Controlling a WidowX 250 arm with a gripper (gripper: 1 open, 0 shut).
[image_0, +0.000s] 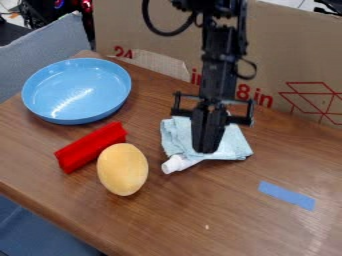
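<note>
A pale blue cloth lies folded on the wooden table, with a white tube poking out from under its front edge. My black gripper points down onto the middle of the cloth, its fingertips low at the fabric. It looks shut; whether any cloth is between the fingertips cannot be made out.
A blue plate sits at the back left, with a long red block and a yellow oval object in front. Blue tape is at the right. Cardboard stands behind; the front right is clear.
</note>
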